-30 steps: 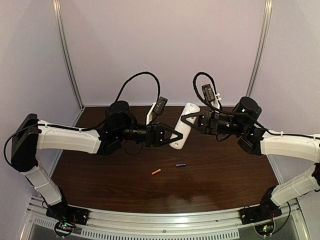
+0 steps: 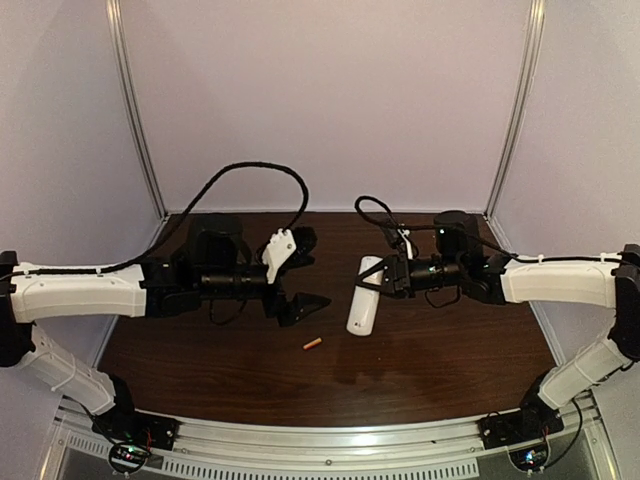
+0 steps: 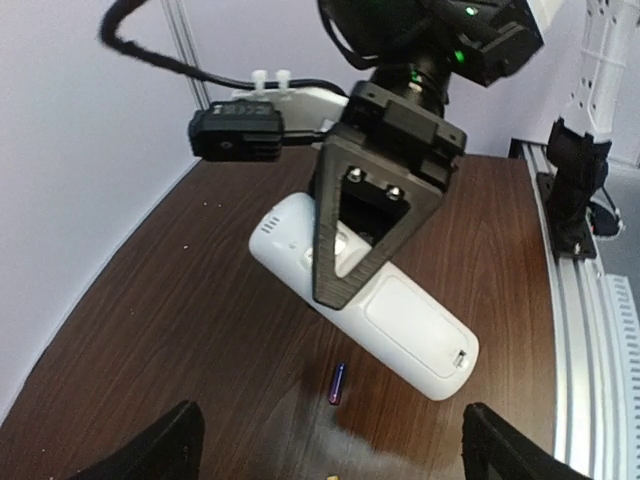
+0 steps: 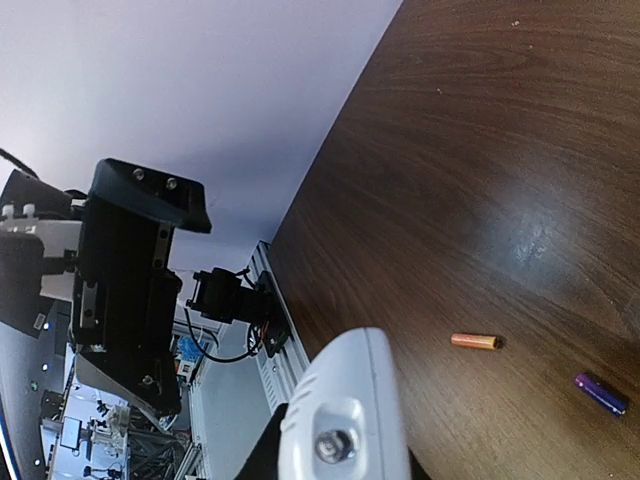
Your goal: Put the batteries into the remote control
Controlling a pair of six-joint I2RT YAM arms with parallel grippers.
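Note:
My right gripper [image 2: 368, 275] is shut on a white remote [image 2: 361, 318], held above the table and tilted; in the left wrist view the remote [image 3: 400, 325] shows a flat panel on its face. My left gripper [image 2: 310, 282] stands open just left of it, apart from it, its fingertips [image 3: 165, 445] empty. An orange battery [image 2: 312, 343] lies on the table below, and a purple battery [image 4: 600, 393] lies near it, seen in both wrist views but hidden in the top view.
The dark wooden table [image 2: 220, 370] is mostly bare. Pale walls close it in at the back and sides, and a metal rail [image 2: 330, 432] runs along the front edge.
My left gripper has drawn away from the remote's lower end and tilted. My right gripper has carried the remote lower and toward the front, now covering the purple battery from above.

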